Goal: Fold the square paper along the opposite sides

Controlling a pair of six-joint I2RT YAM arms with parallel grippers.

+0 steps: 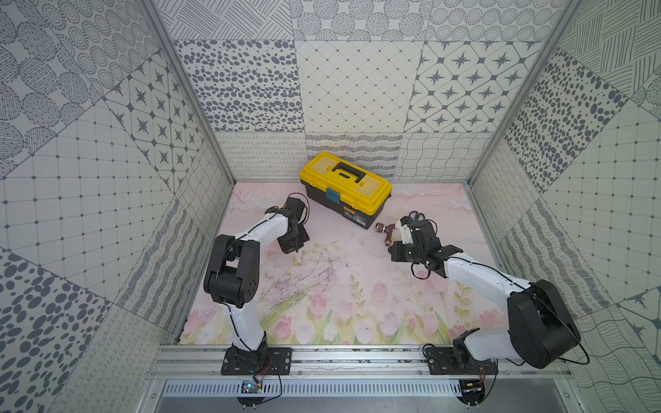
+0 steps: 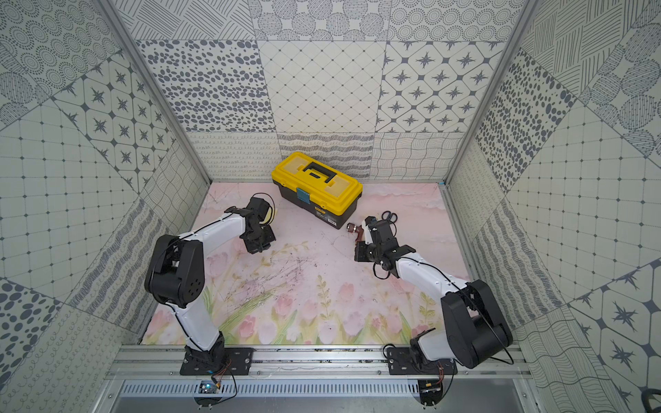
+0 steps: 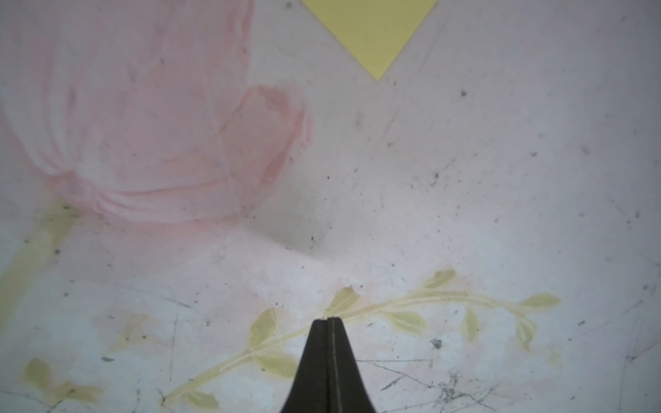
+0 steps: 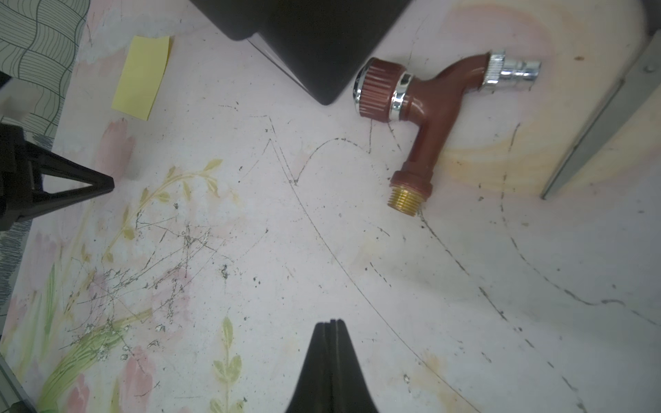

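The yellow square paper (image 4: 142,77) lies flat on the table in the right wrist view, beyond my left gripper. Only one corner of the yellow paper (image 3: 376,34) enters the left wrist view, at its top edge. My left gripper is shut with nothing between its fingertips, over bare table in front of that corner. In the top left view the left arm and gripper (image 1: 296,250) mostly hide the paper. My right gripper is also shut and empty, above clear table near the brown tap.
A yellow and black toolbox (image 1: 344,184) stands at the back, right of the paper. The brown tap (image 4: 430,113) and the scissors (image 4: 606,110) lie on the right side. The front and middle of the table (image 1: 344,296) are free.
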